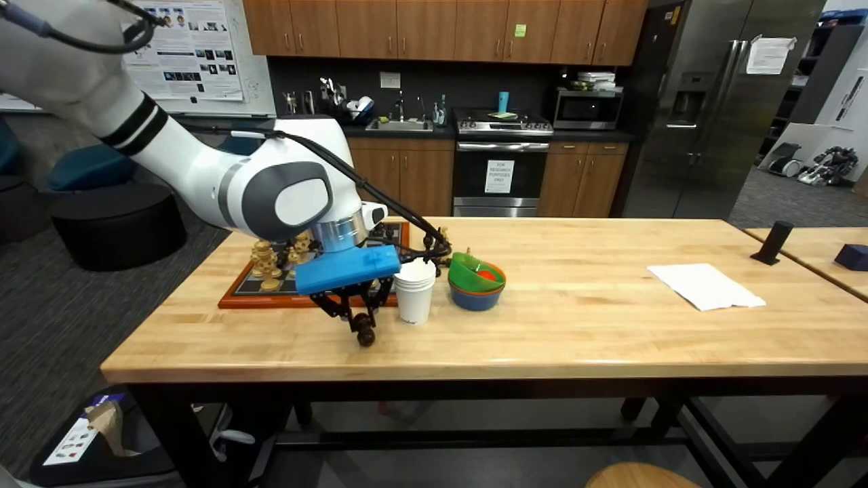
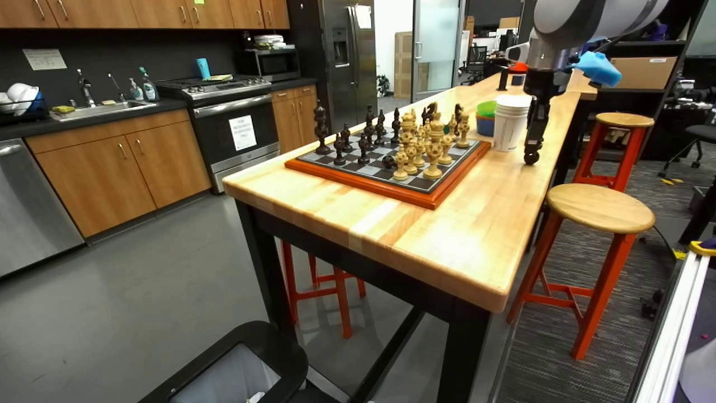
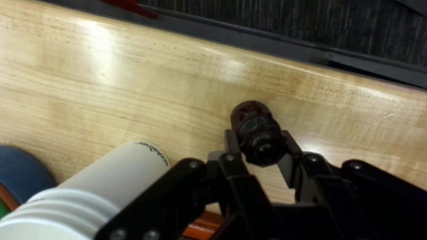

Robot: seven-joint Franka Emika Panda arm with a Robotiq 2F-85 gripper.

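Observation:
A dark brown chess piece [image 3: 264,146] stands upright on the wooden table near its front edge. My gripper is lowered over it, one finger on each side and very close to its sides. Whether both fingers press on the piece is unclear. In exterior view 1 the piece [image 1: 365,333] shows its rounded lower part beneath the fingers, which hide its top. From the side, in exterior view 2, the gripper [image 2: 533,140] reaches down over the piece [image 2: 531,157].
A stack of white paper cups [image 1: 415,297] stands close to the gripper, with blue and green bowls [image 1: 476,298] beyond it. The chessboard [image 2: 429,196] with many pieces lies behind. White paper [image 1: 706,286] is on the right; the table between is clear.

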